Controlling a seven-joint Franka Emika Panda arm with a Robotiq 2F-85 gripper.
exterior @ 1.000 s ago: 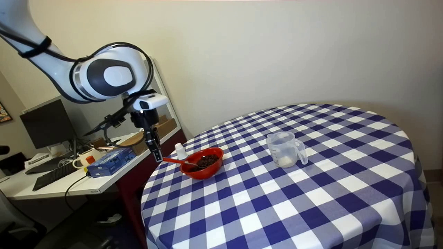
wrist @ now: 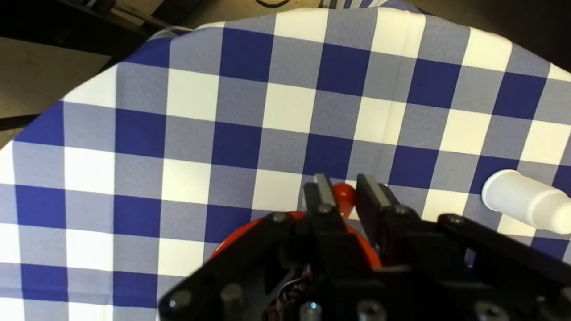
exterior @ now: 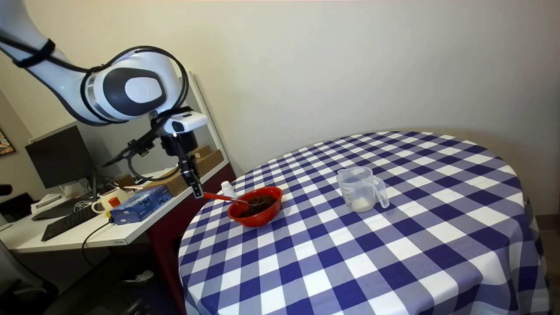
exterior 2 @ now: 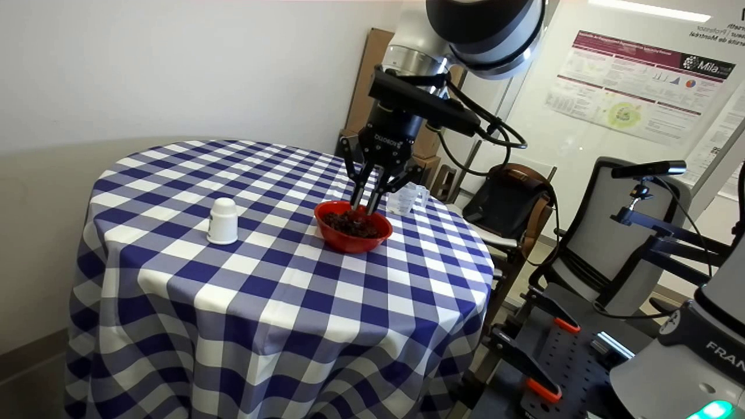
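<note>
A red bowl (exterior: pixel 255 218) filled with dark brown pieces (exterior: pixel 258 204) sits near the table's left edge in exterior view 1. My gripper (exterior: pixel 197 195) is shut on the red handle (exterior: pixel 219 197) of a spoon, beyond the bowl's rim. The spoon's metal end (exterior: pixel 241 201) reaches over the bowl; its tip is hard to make out among the dark pieces. In the wrist view the handle's red end (wrist: pixel 344 195) shows between the fingers, and the bowl's rim (wrist: pixel 235 233) is mostly hidden beneath the gripper.
A white bottle-like container (exterior 2: pixel 223 222) stands near the bowl. A clear measuring jug (exterior: pixel 359 190) with something pale at its bottom stands farther right. Most of the checkered tablecloth (exterior: pixel 420 246) is bare. A desk (exterior: pixel 105 239) adjoins on the left.
My gripper has shifted slightly left and up, taking the spoon handle along. The handle is now a little higher over the rim. Bowl and jug have stayed put.
</note>
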